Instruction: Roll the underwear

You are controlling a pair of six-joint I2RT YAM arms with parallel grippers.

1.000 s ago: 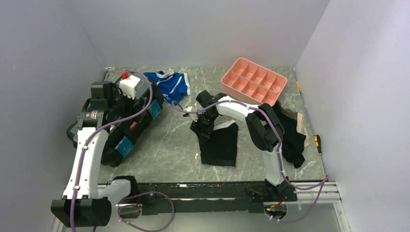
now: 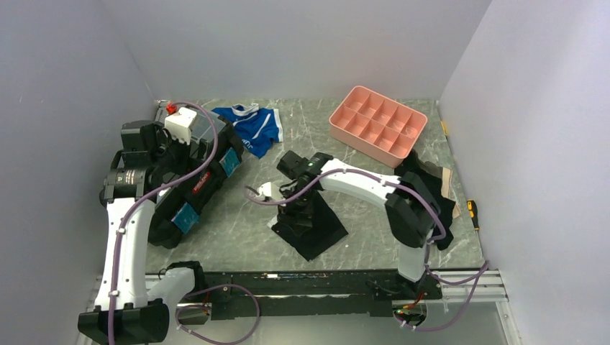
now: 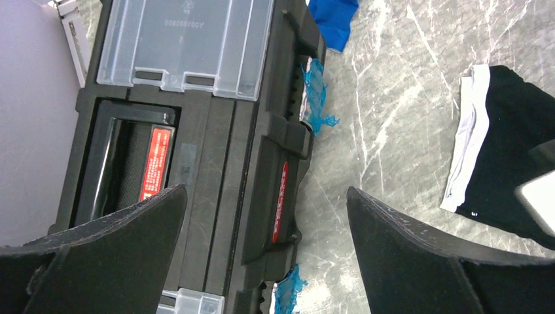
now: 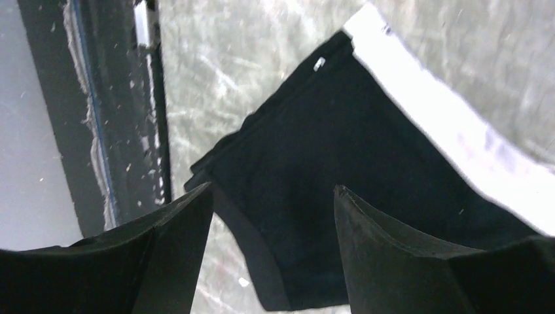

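Observation:
The black underwear (image 2: 322, 228) lies flat on the table's front middle, turned at an angle. Its white waistband faces the toolbox side and crosses the upper right of the right wrist view. My right gripper is over the cloth, fingers parted, with black fabric visible beneath and none seen pinched between them. Whether its tips touch the cloth I cannot tell. Far to the left, my left gripper hangs open above the toolbox, holding nothing. From above, the right arm covers part of the underwear.
A black toolbox (image 3: 216, 163) fills the left side. Behind it lies a blue garment (image 2: 255, 129). The pink divided tray (image 2: 345, 136) stands at the back right, dark clothes (image 2: 431, 208) heaped beside it. Bare table (image 2: 234, 215) shows between toolbox and underwear.
The underwear has turned, its waistband swinging from the back to the left. My right gripper went left and toward the front. The left arm shifted slightly left.

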